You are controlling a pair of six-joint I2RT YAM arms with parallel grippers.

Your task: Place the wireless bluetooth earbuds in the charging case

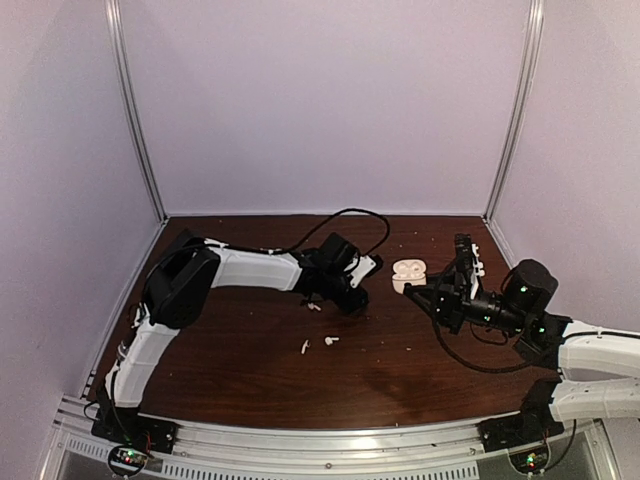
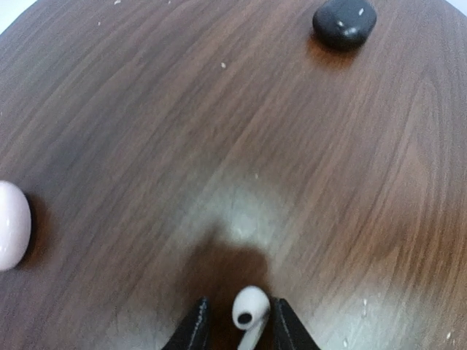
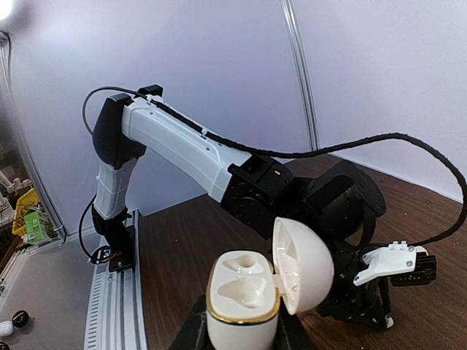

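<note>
The charging case (image 3: 241, 332) is white with a gold rim and its lid (image 3: 310, 266) raised. My right gripper (image 1: 412, 290) is shut on its lower body, holding it above the table; both of its slots look empty. In the left wrist view a white earbud (image 2: 251, 310) with a dark spot lies between the fingertips of my left gripper. The left fingers stand part open: a gap shows on the earbud's left, while the right finger (image 2: 289, 328) is close against it. Whether that finger touches cannot be told.
More small white pieces, apparently earbuds (image 1: 331, 341), lie on the brown table (image 1: 250, 385) in front of the left arm. The left wrist view also has a smooth black object (image 2: 344, 23) and a rounded white one (image 2: 11, 224). The front table area is mostly clear.
</note>
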